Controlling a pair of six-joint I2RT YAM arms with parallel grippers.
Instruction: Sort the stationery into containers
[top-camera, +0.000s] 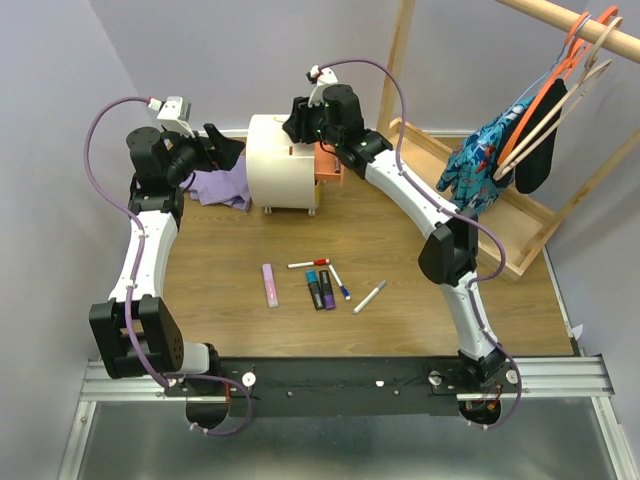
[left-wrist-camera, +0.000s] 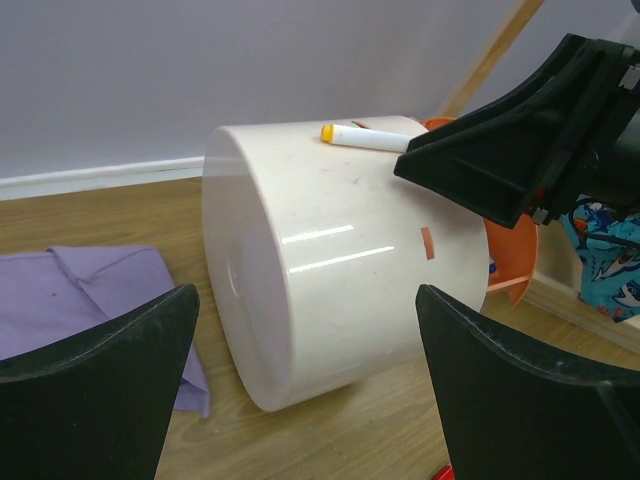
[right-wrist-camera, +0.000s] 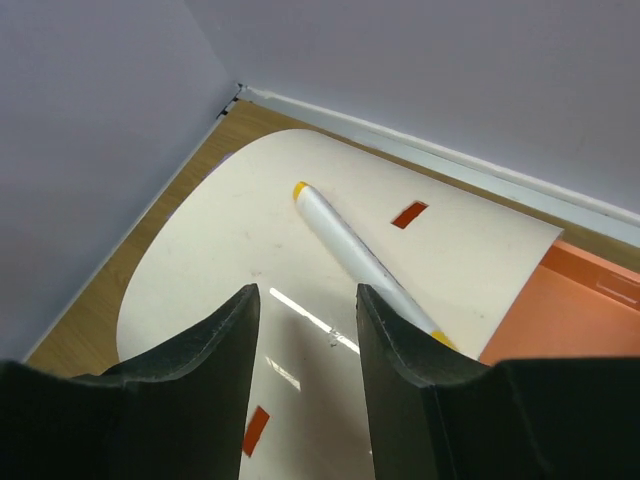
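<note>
A white marker with yellow ends (right-wrist-camera: 355, 250) lies on the curved top of the white cabinet (left-wrist-camera: 330, 230). My right gripper is open just above that top; in its view the marker runs beside and partly behind the right finger, not between the two. Orange drawer space (right-wrist-camera: 570, 310) shows at the cabinet's right side. Left of the cabinet, my left gripper (top-camera: 222, 150) stands open and empty. On the table lie a pink marker (top-camera: 270, 286), a red-capped marker (top-camera: 308, 264), two thick dark markers (top-camera: 321, 290), a blue-tipped marker (top-camera: 340, 282) and a pale marker (top-camera: 369, 297).
A purple cloth (top-camera: 222, 187) lies left of the cabinet. To the right, a wooden rack (top-camera: 520, 225) with hangers and clothes takes up the back corner. The table's left front and right front are bare.
</note>
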